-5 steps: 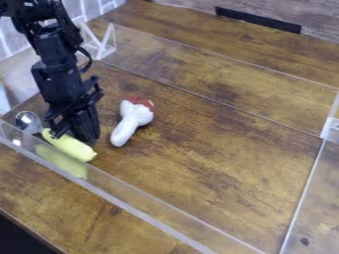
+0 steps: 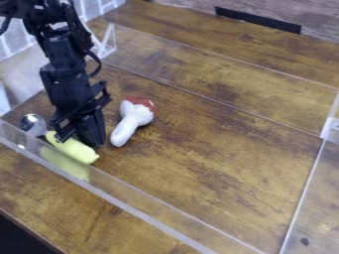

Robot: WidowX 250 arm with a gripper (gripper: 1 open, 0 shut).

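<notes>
The black gripper (image 2: 77,127) at the end of the arm reaches down at the left, its tip just over a pale yellow-green elongated object (image 2: 73,151) lying by the clear front wall. Whether the gripper is open or shut is hard to make out; I cannot tell whether anything is between the fingers. A white elongated object (image 2: 129,127) with a red object (image 2: 143,103) at its upper end lies to the right of the gripper. A small shiny silver item (image 2: 34,122) sits left of the gripper.
The wooden table (image 2: 225,119) is clear across the middle and right. Transparent walls (image 2: 159,206) run along the front and right edge, and a dark slot (image 2: 256,20) is at the back.
The gripper has shifted very slightly, around the yellow-green object. Otherwise the scene looks the same.
</notes>
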